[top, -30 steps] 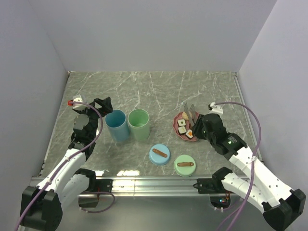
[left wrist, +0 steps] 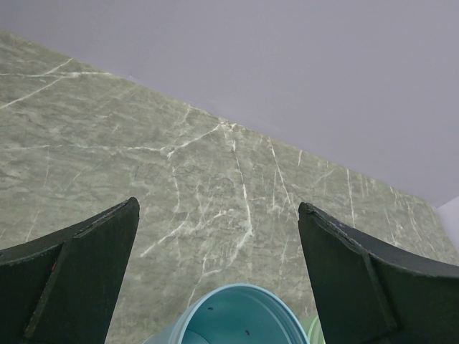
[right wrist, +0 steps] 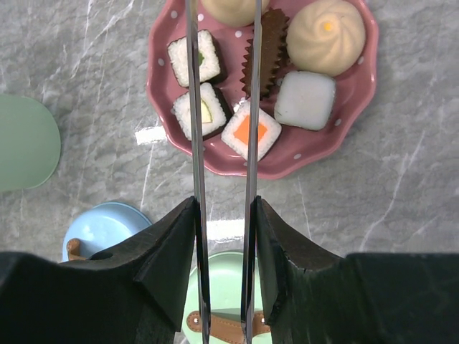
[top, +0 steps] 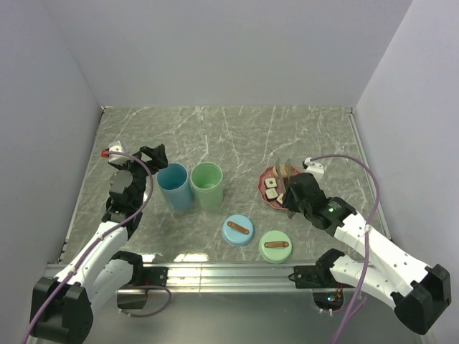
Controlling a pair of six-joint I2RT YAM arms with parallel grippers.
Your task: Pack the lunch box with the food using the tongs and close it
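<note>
A pink plate (right wrist: 308, 154) of food lies right of centre, holding white-and-dark sushi pieces (right wrist: 195, 111), an orange-topped piece (right wrist: 251, 132), a white block (right wrist: 305, 100), pale buns (right wrist: 326, 36) and a brown serrated piece (right wrist: 269, 54). My right gripper is shut on metal tongs (right wrist: 252, 165), whose two long arms stand apart over the plate. Whether they touch any food cannot be told. The blue container (top: 175, 188) and green container (top: 207, 185) stand left of centre. Behind the blue one, my left gripper is open and empty.
A blue lid (top: 237, 230) and a green lid (top: 275, 246), both with brown handles, lie near the front edge. Much of the grey marbled table (top: 237, 132) behind the containers is bare. A metal rail (top: 229, 276) runs along the front.
My right arm has shifted slightly left and forward over the plate, and the tongs' arms look a bit more upright. The left arm, containers and lids have stayed put.
</note>
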